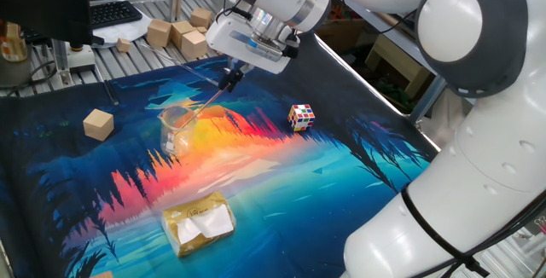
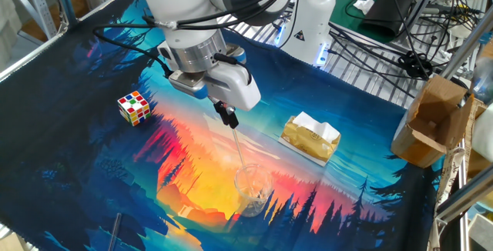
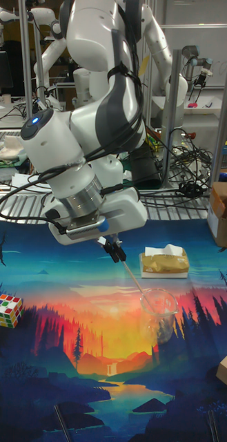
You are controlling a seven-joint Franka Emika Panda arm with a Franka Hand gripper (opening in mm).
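Note:
A clear glass beaker (image 1: 175, 135) stands on the painted mat, with a thin rod (image 1: 205, 107) leaning in it and slanting up over its rim. At the rod's upper end my gripper (image 1: 229, 82) is shut, the rod held between its dark fingertips. From the second exterior view, the rod (image 2: 238, 148) runs from the gripper (image 2: 232, 123) down into the beaker (image 2: 253, 189). The third exterior view likewise has the gripper (image 3: 118, 257) at the top of the rod (image 3: 133, 277), above and left of the beaker (image 3: 159, 303).
A Rubik's cube (image 1: 300, 117), a tissue pack (image 1: 199, 222) and a wooden block (image 1: 99, 124) lie apart on the mat. An open cardboard box (image 2: 433, 120) stands at one edge. More wooden blocks (image 1: 182, 32) sit behind the mat.

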